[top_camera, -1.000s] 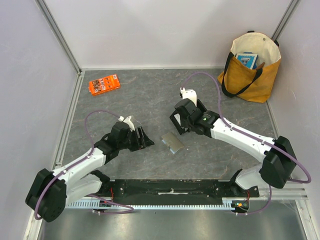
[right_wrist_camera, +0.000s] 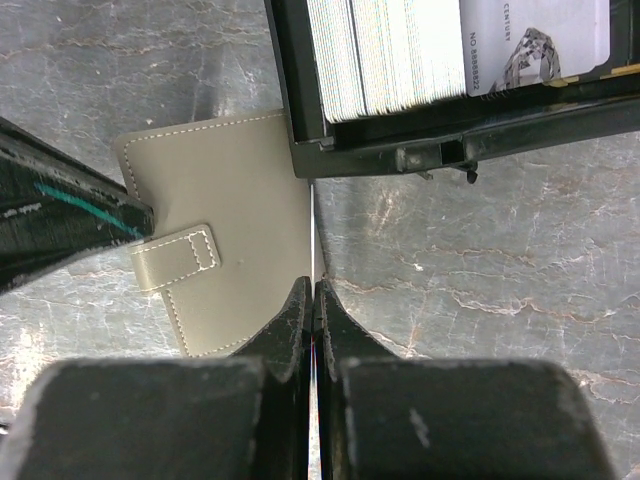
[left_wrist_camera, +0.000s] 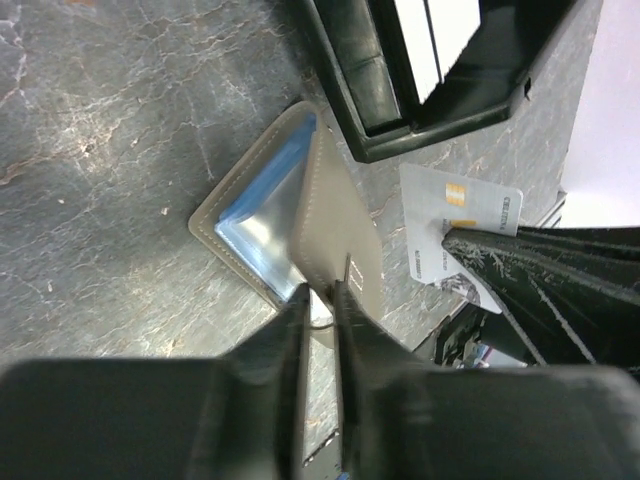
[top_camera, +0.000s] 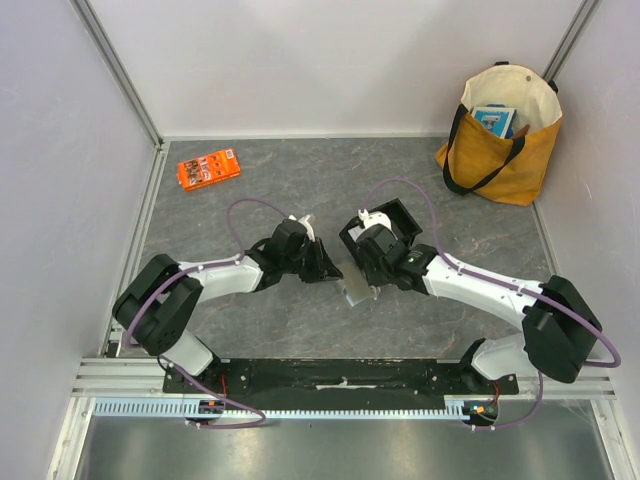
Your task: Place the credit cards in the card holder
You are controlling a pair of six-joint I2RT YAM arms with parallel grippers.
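Note:
A tan card holder (left_wrist_camera: 340, 220) with clear sleeves lies on the grey surface between my arms. My left gripper is at its left edge, fingers close together around that edge; whether they grip it is unclear. My right gripper is shut on a card (left_wrist_camera: 432, 215), silver in the left wrist view and seen edge-on in the right wrist view, held beside the holder. A black box (right_wrist_camera: 391, 130) of white cards sits just behind them.
A yellow tote bag (top_camera: 490, 170) stands at the back right. An orange packet (top_camera: 208, 168) lies at the back left. The surface at the sides is clear.
My left gripper has moved right to the card holder and narrowed. My right gripper has come forward from over the black box toward the holder.

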